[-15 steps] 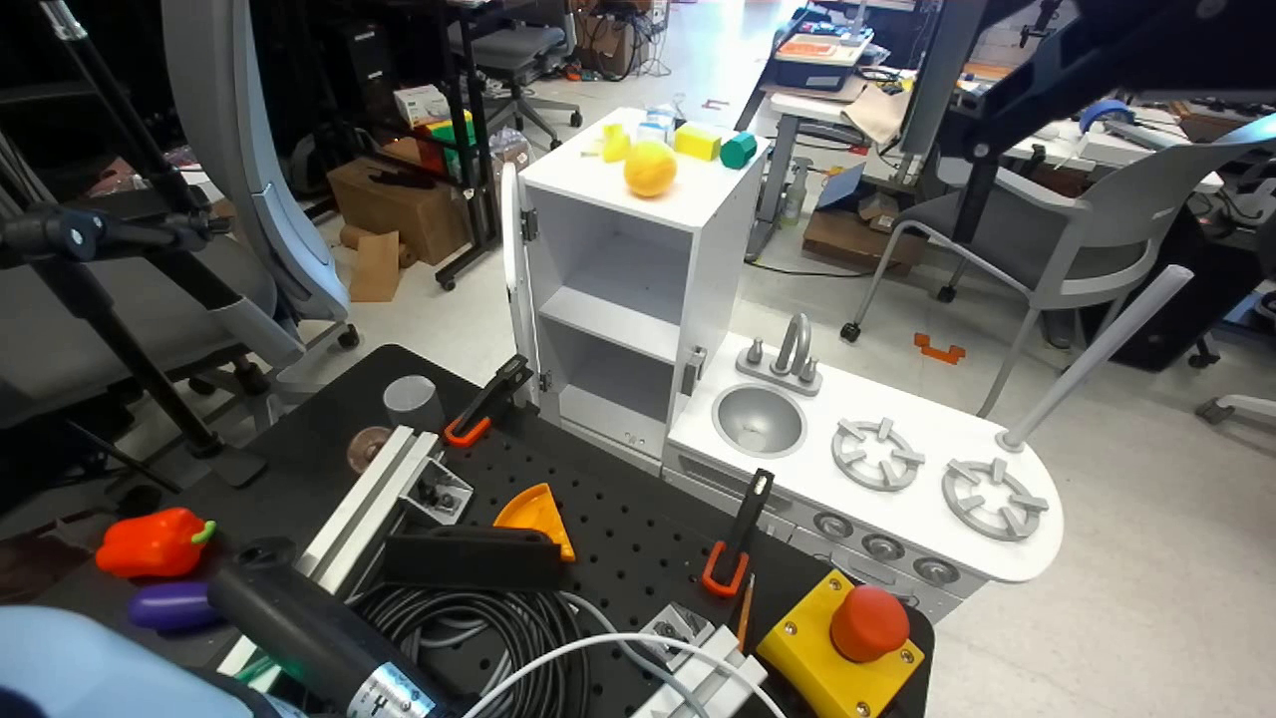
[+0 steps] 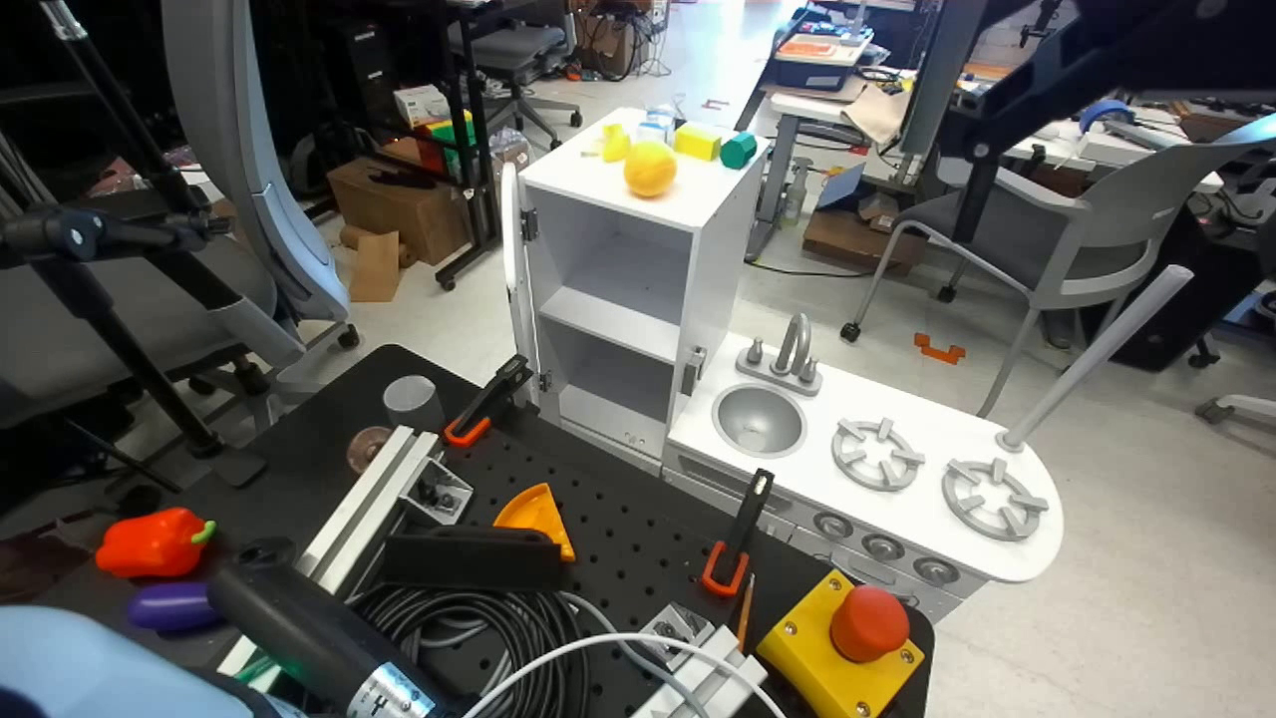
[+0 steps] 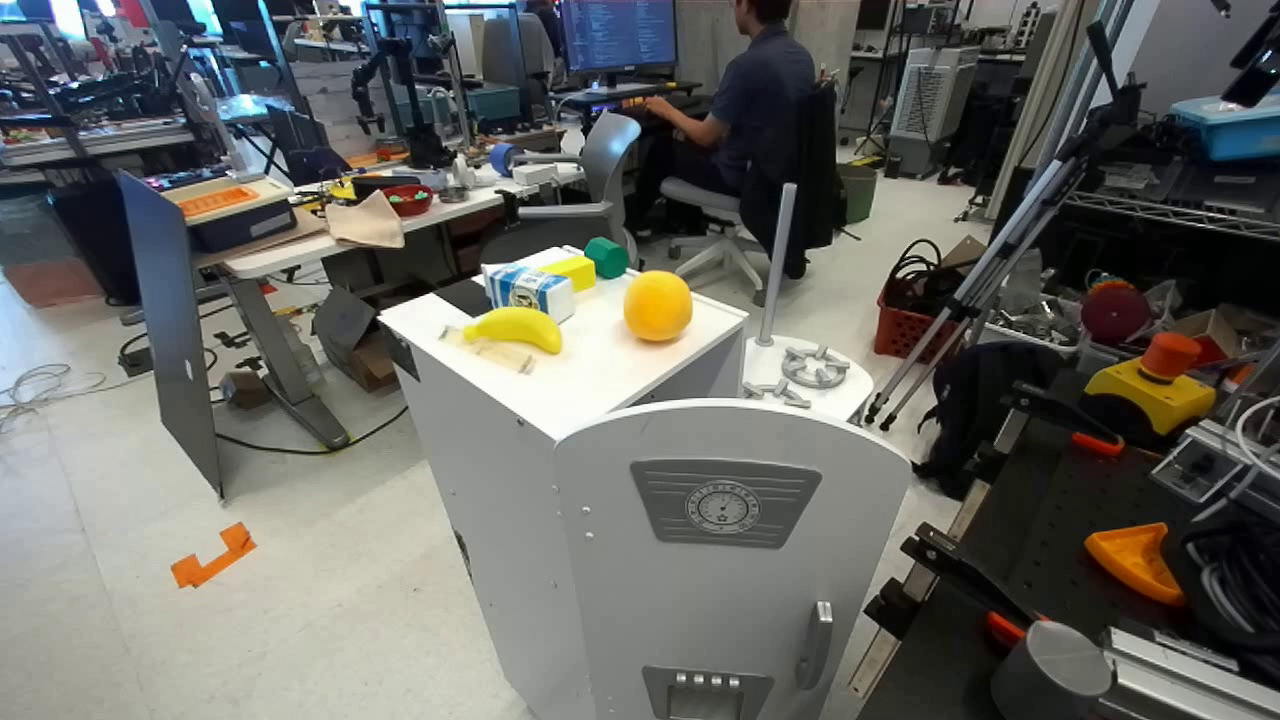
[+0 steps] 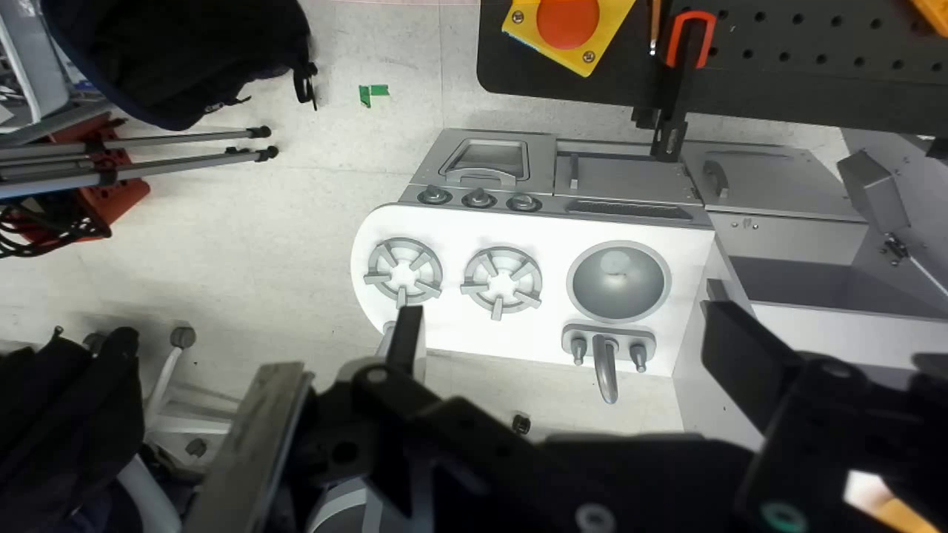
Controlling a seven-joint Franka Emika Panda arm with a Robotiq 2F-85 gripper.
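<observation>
In the wrist view my gripper is wide open, its dark fingers (image 4: 408, 342) far apart and nothing held between them. Below it shows the white toy kitchen counter (image 4: 551, 333) with two grey burners and a round sink (image 4: 619, 280). On top of the white toy fridge (image 2: 568, 168) lie an orange (image 2: 649, 169), a yellow banana (image 3: 516, 328), a blue-and-white carton (image 3: 529, 292), a yellow block (image 2: 697, 143) and a green block (image 2: 738, 151). The fridge door (image 3: 732, 588) is swung open; both visible shelves look empty. Part of the dark arm (image 2: 1083, 72) shows at upper right, well clear of these objects.
The black pegboard table (image 2: 610, 491) beside the kitchen carries clamps, cables and a red emergency-stop button (image 2: 869, 622). A red pepper (image 2: 156, 542) and a purple eggplant (image 2: 174, 605) lie at its left. A slanted grey post (image 2: 1095, 359) rises from the counter's end. The counter surface is otherwise clear.
</observation>
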